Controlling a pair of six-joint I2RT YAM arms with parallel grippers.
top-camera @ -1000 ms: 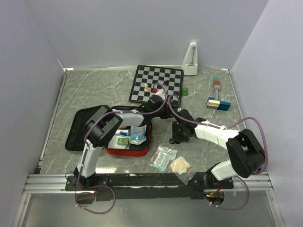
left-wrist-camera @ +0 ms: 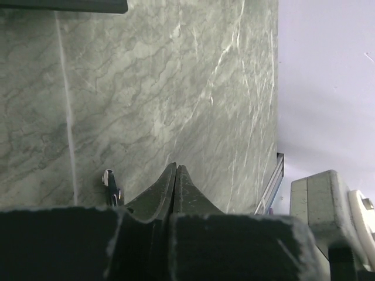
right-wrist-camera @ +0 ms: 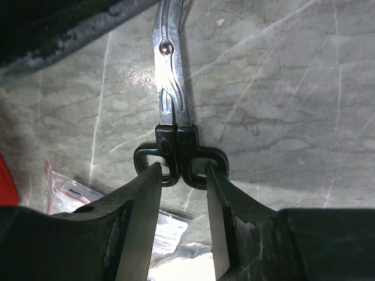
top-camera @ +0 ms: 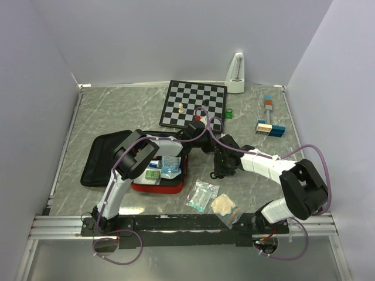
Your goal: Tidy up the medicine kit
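Scissors with metal blades and black handles (right-wrist-camera: 188, 151) lie on the table in the right wrist view. My right gripper is open over the handles, its fingertips apart at the two loops. In the left wrist view my left gripper is shut with nothing between its fingers. The scissors' blade end (left-wrist-camera: 111, 186) shows just left of those fingers, outside them, the rest hidden behind the gripper. The open red medicine kit (top-camera: 158, 189) holds several packets and bottles, partly covered by the left arm.
Two clear bags, one with small packs (top-camera: 202, 195) and one with pale contents (top-camera: 224, 205), lie at the front. Behind the arms are a chessboard (top-camera: 176, 120), a white metronome (top-camera: 235, 76) and a blue block model (top-camera: 276, 131). Table at the back left is clear.
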